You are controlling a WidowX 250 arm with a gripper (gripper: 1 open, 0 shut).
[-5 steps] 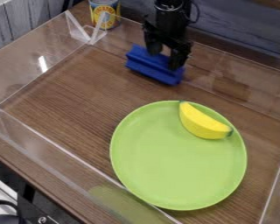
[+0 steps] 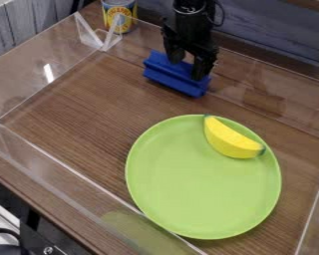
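Note:
My black gripper [image 2: 189, 52] is at the top centre, open, over a blue block-like object [image 2: 175, 82] on the wooden table. Its fingers reach down at the blue object; whether they touch it I cannot tell. A yellow banana [image 2: 231, 139] lies on the upper right of a large green plate [image 2: 189, 189].
A can with a yellow and blue label [image 2: 119, 16] stands at the back left, beside a clear plastic edge. The wooden table [image 2: 83, 120] is bare on the left and at the right behind the plate.

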